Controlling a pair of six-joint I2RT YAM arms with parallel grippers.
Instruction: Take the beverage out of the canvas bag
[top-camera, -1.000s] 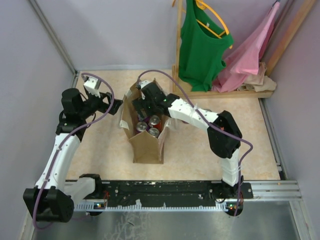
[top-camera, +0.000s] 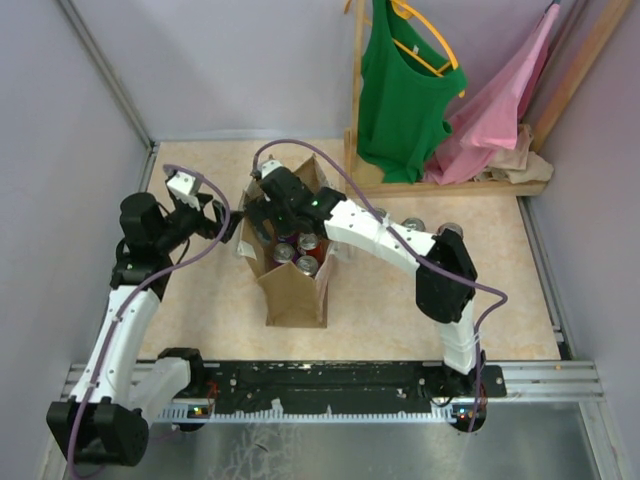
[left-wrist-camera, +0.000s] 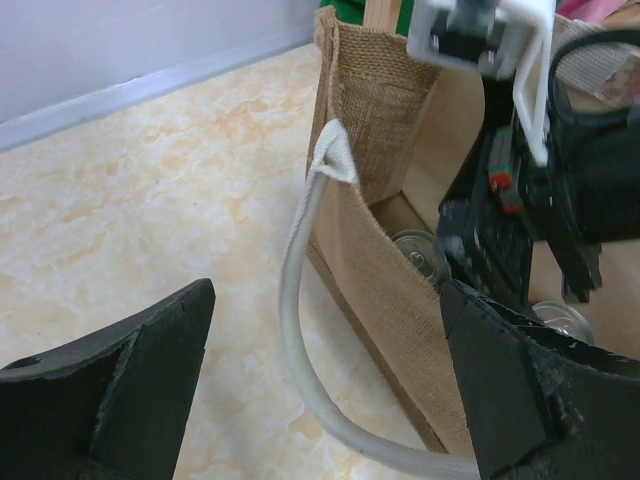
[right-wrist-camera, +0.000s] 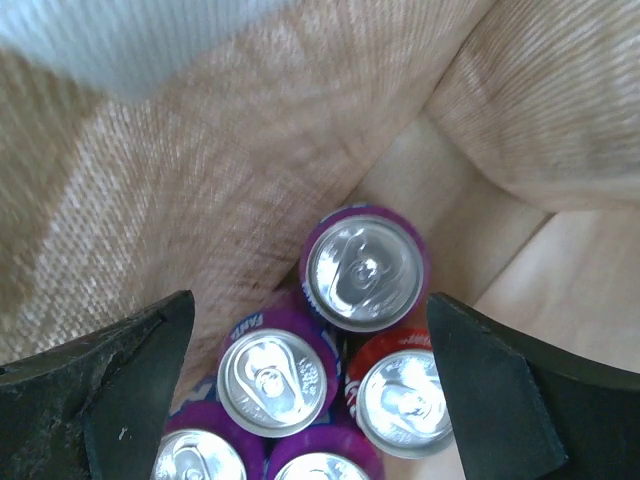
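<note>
The canvas bag (top-camera: 296, 303) stands open on the table with several drink cans inside. Purple cans (right-wrist-camera: 272, 380) and a red can (right-wrist-camera: 404, 400) stand upright, silver lids up, in the right wrist view. My right gripper (top-camera: 259, 217) is at the bag's left rear part; its fingers (right-wrist-camera: 105, 385) are spread apart, and several cans, purple ones and a red one, show beyond the gap between them. Just outside the bag's left side is my left gripper (top-camera: 231, 221), open and empty. In the left wrist view a pale bag handle (left-wrist-camera: 292, 310) runs between its fingers.
Several cans (top-camera: 414, 224) stand on the table behind the right forearm, partly covered by it. A green top (top-camera: 408, 100) and a pink garment (top-camera: 490, 115) hang on a wooden rack (top-camera: 440, 188) at the back. Bare table (top-camera: 440, 310) lies at front right.
My right gripper shifted left toward the bag's left wall. The left arm moved slightly, its gripper staying beside the bag. More cans show behind the right forearm.
</note>
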